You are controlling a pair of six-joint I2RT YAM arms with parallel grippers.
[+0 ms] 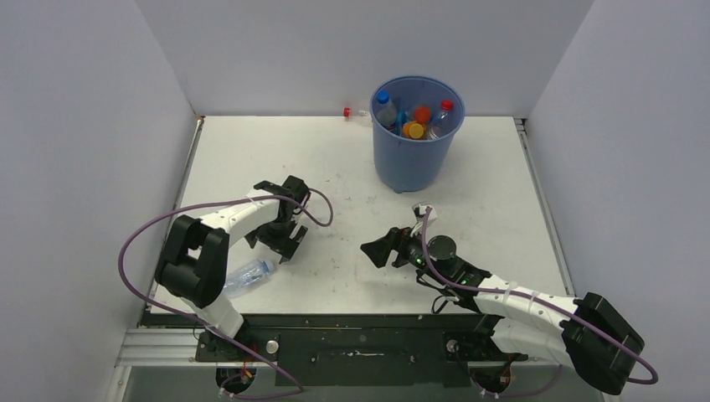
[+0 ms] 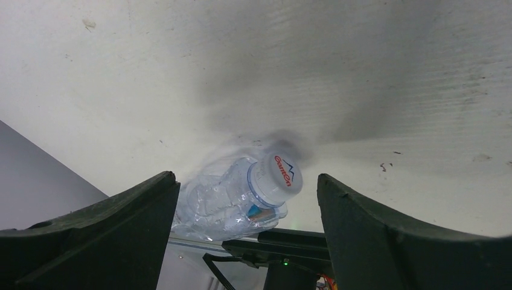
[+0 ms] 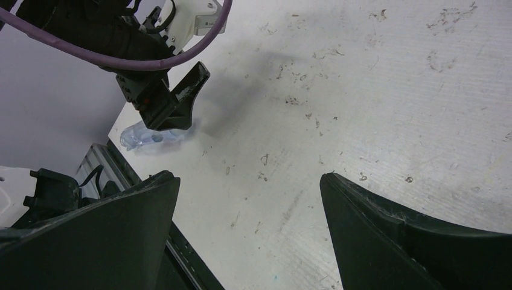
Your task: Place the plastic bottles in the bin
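Observation:
A clear plastic bottle lies on its side at the table's near left, partly covered by my left arm. My left gripper hangs just beyond its capped end. In the left wrist view the bottle's white cap shows between and below the fingers, which stand apart and touch nothing. My right gripper hovers over the middle of the table, its fingers wide with only bare table between them. The blue bin stands at the back, several bottles inside.
Behind the bin's left side a clear bottle with a red cap lies at the table's back edge. Walls close in the left, back and right. Free table lies between the arms and at the right.

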